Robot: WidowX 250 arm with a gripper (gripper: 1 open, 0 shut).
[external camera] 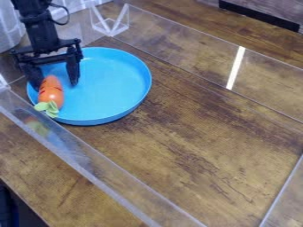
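Observation:
A blue round plate point(112, 93) lies at the left of the wooden table. On its left part rests an orange toy carrot point(50, 91) with pale green leaves pointing toward the near side. My black gripper point(50, 71) is low over the plate's left side, its fingers apart on either side near the carrot's upper end. It looks open; whether it touches the carrot is unclear.
Clear plastic walls point(95, 182) run along the left foreground and across the back. The wooden table point(201, 142) is bare to the right of the plate. A dark object sits at the top right.

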